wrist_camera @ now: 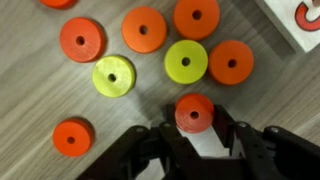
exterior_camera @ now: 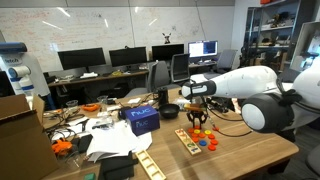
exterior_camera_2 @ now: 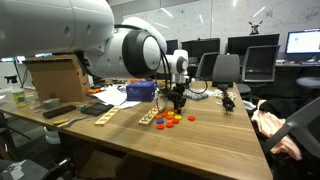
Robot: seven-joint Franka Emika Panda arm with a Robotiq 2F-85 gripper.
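Note:
In the wrist view, a red disc with a hole in its middle (wrist_camera: 194,113) sits between the fingertips, and my gripper is shut on it. Loose on the table close by lie a yellow disc (wrist_camera: 186,62), a yellow-green disc (wrist_camera: 113,76) and several orange and red discs, such as one orange disc (wrist_camera: 144,30) and one red disc (wrist_camera: 71,137). From outside, the gripper (exterior_camera: 195,119) points down over the disc cluster. How far the held disc is off the table I cannot tell.
A wooden board with coloured numbers (exterior_camera: 188,142) lies left of the discs. Further left are a blue box (exterior_camera: 143,120) and white papers (exterior_camera: 112,142). A black bowl (exterior_camera: 152,104) stands behind. The table's front right (exterior_camera_2: 215,150) is bare.

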